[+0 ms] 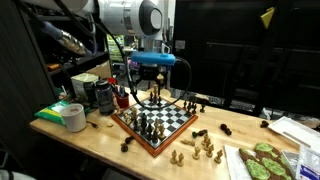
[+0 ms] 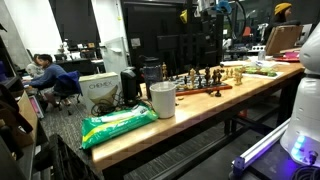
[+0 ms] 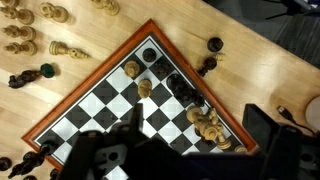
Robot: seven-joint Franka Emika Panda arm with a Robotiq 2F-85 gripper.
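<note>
A chessboard point(image 1: 158, 120) with a brown wooden border lies on the table, dark and light pieces standing along parts of it. My gripper point(image 1: 152, 84) hangs above the board's far part in exterior view 1. Seen from the wrist, the open gripper has its two dark fingers point(image 3: 270, 132) wide apart over the board, with nothing held. Below, between the fingers, stand light pieces point(image 3: 206, 124) and dark pieces point(image 3: 182, 88). Two light pieces stand on squares nearer the corner.
Loose light pieces point(image 3: 54, 12) and a dark piece point(image 3: 32, 76) lie off the board. A white mug point(image 1: 74, 117), dark canisters point(image 1: 104, 97) and a red cup point(image 1: 122, 97) stand at the left. A green-and-brown mat point(image 1: 262, 164) and a white tray point(image 1: 296, 131) occupy the right.
</note>
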